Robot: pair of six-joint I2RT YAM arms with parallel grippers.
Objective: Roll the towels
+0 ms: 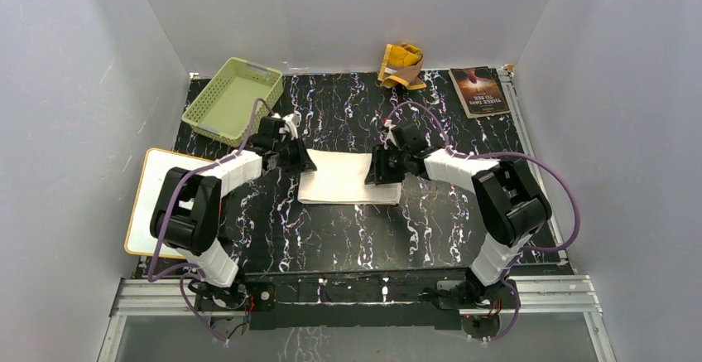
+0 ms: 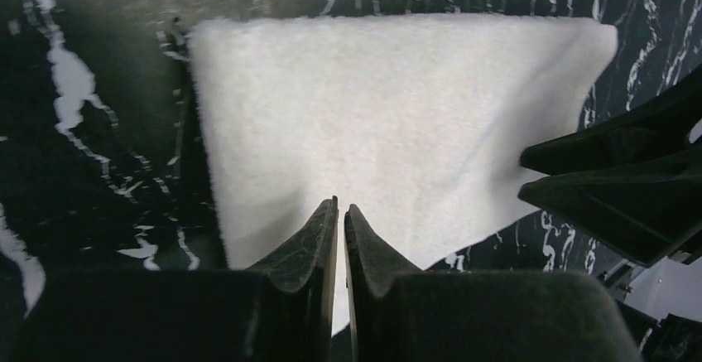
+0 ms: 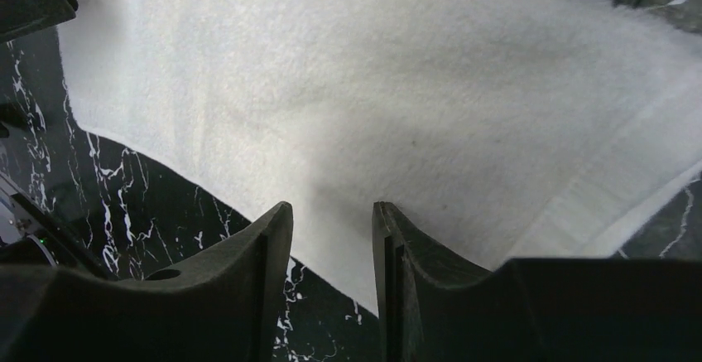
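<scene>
The cream towel (image 1: 340, 180) lies folded into a flat rectangle in the middle of the table. Over its left side is my left gripper (image 1: 310, 167); in the left wrist view its two fingertips stand close together, a narrow gap between them and towel showing beneath. My right gripper (image 1: 372, 181) is low over the towel's right part. In the right wrist view its fingers (image 3: 277, 238) are parted, with smooth towel visible between them; whether they pinch any cloth cannot be told. Another fold layer shows along the towel's edge (image 3: 641, 213) there.
A green basket (image 1: 197, 107) stands at the back left, close to my left arm. The whiteboard (image 1: 149, 213) lies partly under that arm. At the back are a yellow-brown cloth item (image 1: 401, 68) and a book (image 1: 480, 93). The table front is clear.
</scene>
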